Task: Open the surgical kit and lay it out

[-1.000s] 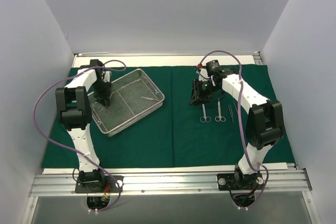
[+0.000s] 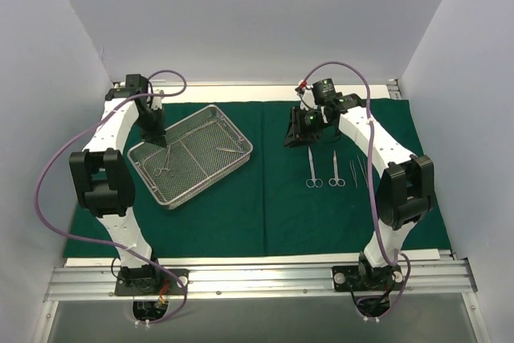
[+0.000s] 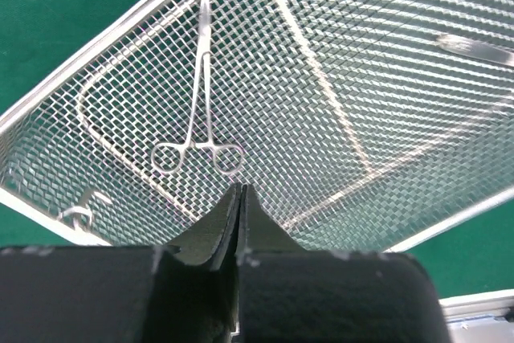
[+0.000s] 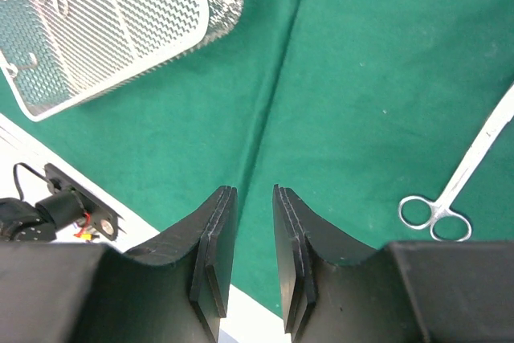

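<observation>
My left gripper (image 2: 154,138) is over the mesh tray (image 2: 195,186), its fingers closed together in the left wrist view; nothing clearly shows between them. A hemostat (image 3: 193,142) lies inside beyond the fingertips, a slim flat instrument (image 3: 474,47) at the tray's right, and a small metal piece (image 3: 80,213) at the lower left. My right gripper (image 2: 299,138) is over the right half of the green cloth, fingers slightly apart and empty. Below it lie two ring-handled instruments (image 2: 313,181) (image 2: 336,179) and thinner tweezer-like instruments (image 2: 354,175).
The green cloth (image 2: 273,222) has bare room between the tray and the right arm and along the front. Walls stand at the back and both sides.
My left arm has risen and drawn back from down in the tray. The right arm has shifted slightly up and to the left. The laid-out instruments are unmoved.
</observation>
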